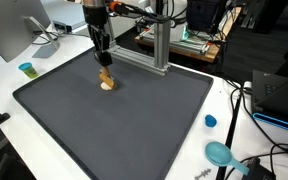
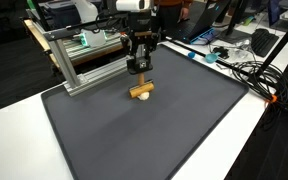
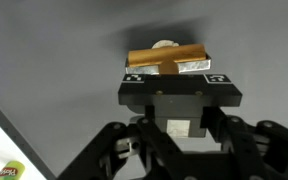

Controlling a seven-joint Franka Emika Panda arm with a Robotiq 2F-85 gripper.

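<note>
A light-brown, mallet-like piece [image 2: 142,90] with a crosswise head and a thin upright stem is near the back of the dark mat. My gripper [image 2: 140,70] points down above the head, shut on the stem. In the wrist view the brown head [image 3: 189,53] lies just beyond the fingertips, its stem running back between them. A pale round thing [image 2: 144,97] shows right at the head, partly covered by it; whether the two touch cannot be told. From the other side, the brown piece [image 1: 107,76] appears tilted under the gripper [image 1: 104,66].
The dark mat [image 1: 124,120] is clear in front and to both sides. A blue-rimmed green cup [image 1: 27,69] stands beyond its left edge. Off the right edge are a small blue item [image 1: 210,121] and a teal scoop [image 1: 222,155]. A silver-grey metal rack base [image 2: 99,77] stands close behind.
</note>
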